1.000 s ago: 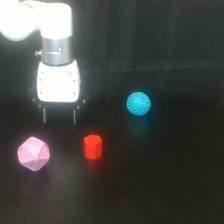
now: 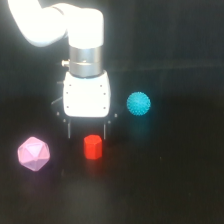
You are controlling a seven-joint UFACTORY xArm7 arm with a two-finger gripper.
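A small red block (image 2: 93,147) with angled sides rests on the dark surface, left of centre. Just above it in the picture is my gripper (image 2: 87,133), pointing down from its white body. Its two thin dark fingers stand apart, with only dark background between them. The red block appears below the fingertips and a little right of the middle of the gap. Whether the fingers touch it, or how high they are over the surface, I cannot tell.
A pink faceted ball (image 2: 33,153) lies to the left of the red block. A cyan bumpy ball (image 2: 138,103) sits farther back on the right. The dark surface is otherwise clear at the right and in front.
My gripper has moved right and lower in the picture, closer to the red block. Its fingers remain apart. The red block and both balls have not moved.
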